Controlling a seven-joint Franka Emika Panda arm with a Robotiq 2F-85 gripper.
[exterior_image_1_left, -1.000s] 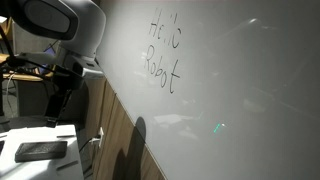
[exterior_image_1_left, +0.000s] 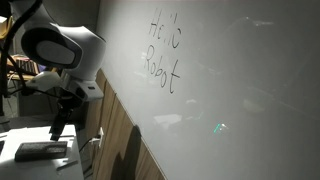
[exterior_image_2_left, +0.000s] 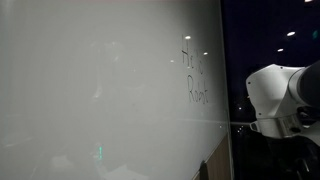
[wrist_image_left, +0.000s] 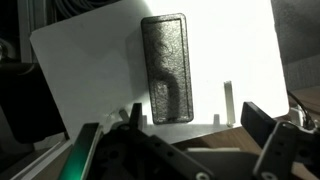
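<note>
A dark, textured oblong block, apparently a board eraser (wrist_image_left: 167, 70), lies on a white surface (wrist_image_left: 90, 60) in the wrist view. In exterior view 1 the same eraser (exterior_image_1_left: 40, 151) rests below the arm. My gripper is open, its fingers spread wide to either side of the eraser's near end, with nothing gripped. From the side, the gripper (exterior_image_1_left: 62, 116) hangs just above the white surface. Handwriting reading "Hello Robot" (exterior_image_1_left: 163, 62) stands in black on the whiteboard (exterior_image_1_left: 240, 75). Exterior view 2 shows this writing (exterior_image_2_left: 196, 80) too, but not the eraser.
A thin pale stick, perhaps a marker (wrist_image_left: 229, 103), lies right of the eraser. Dark cables (wrist_image_left: 80, 6) run behind the white surface. A wooden panel (exterior_image_1_left: 125, 130) borders the whiteboard beside the arm. A small green mark (exterior_image_1_left: 219, 127) shows low on the board.
The arm has come down toward the white surface, bringing the gripper closer to the eraser. Eraser and board writing look unmoved.
</note>
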